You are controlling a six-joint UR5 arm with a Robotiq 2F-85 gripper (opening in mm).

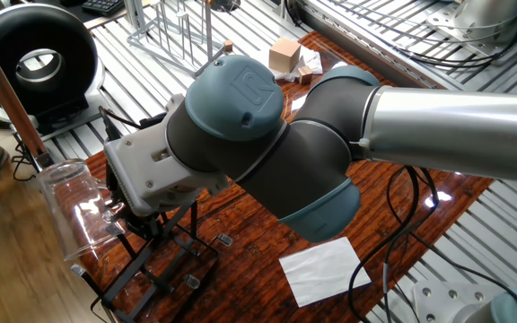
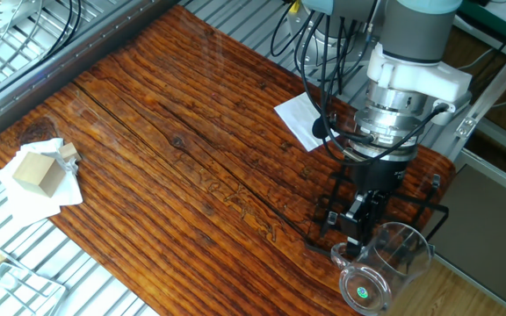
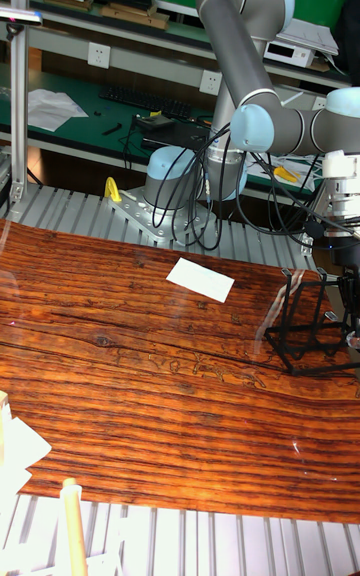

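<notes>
A clear glass mug (image 2: 400,263) is at the table's front right corner in exterior view 2, partly seen against the floor beyond the edge. It appears tilted, with its handle (image 2: 341,254) towards my gripper (image 2: 355,242). My fingertips are right at the handle; whether they are closed around it is too small to make out. A black wire rack (image 1: 155,278) stands beneath and beside the gripper, overlapping the mug in view. In exterior view 1 the wrist hides the fingers, and the mug (image 1: 77,211) shows to their left. Exterior view 3 cuts off the gripper and mug at its right edge.
White paper (image 2: 300,121) lies flat near the robot's side. At the far end are wooden blocks (image 2: 40,174) on more paper and a metal wire rack (image 2: 16,285). Loose cables (image 1: 402,229) hang beside the arm. The middle of the wooden table (image 3: 160,363) is clear.
</notes>
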